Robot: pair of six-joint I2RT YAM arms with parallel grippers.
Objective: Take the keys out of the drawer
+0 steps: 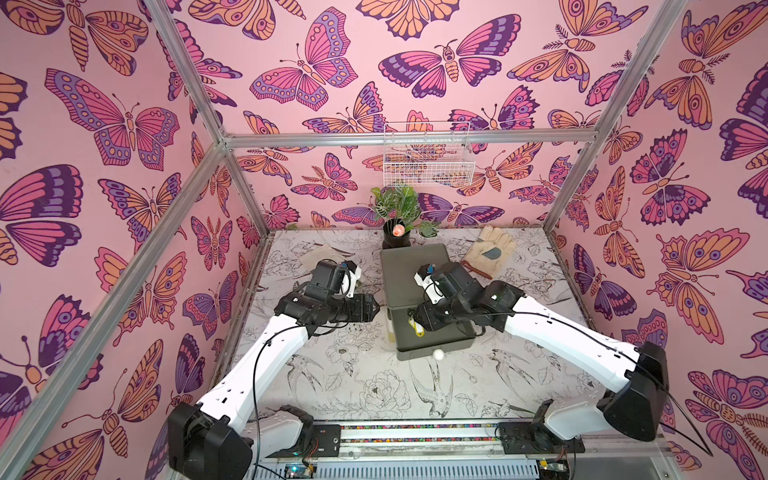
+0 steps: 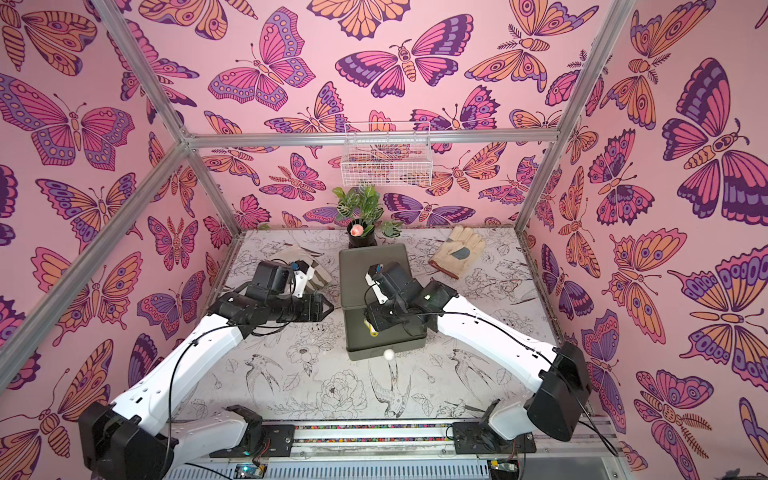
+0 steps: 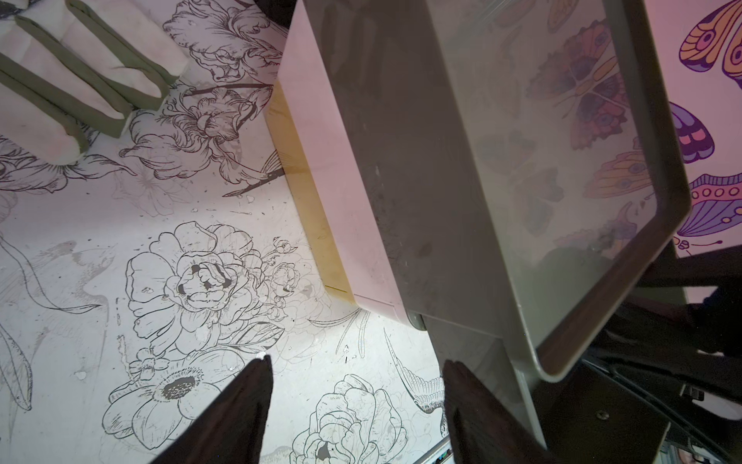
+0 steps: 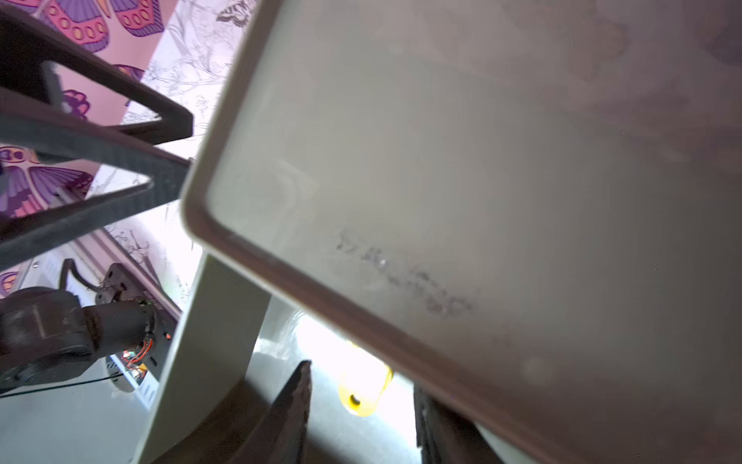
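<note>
An olive-grey box (image 1: 436, 349) stands on the table with its lid raised at the back. Inside it lies a small yellow item (image 4: 359, 394), likely the keys' tag, partly hidden by the lid's rim in the right wrist view. My right gripper is low in the box, open around that yellow item, with no grip visible on it. My left gripper stands open at the box's left side, empty, over the patterned table.
A plant (image 1: 397, 216) stands behind the box, with a wire basket (image 1: 428, 168) on the wall above. A glove (image 1: 492, 252) lies back right, another (image 3: 92, 85) back left. The front table is mostly clear, apart from a white ball (image 1: 438, 354).
</note>
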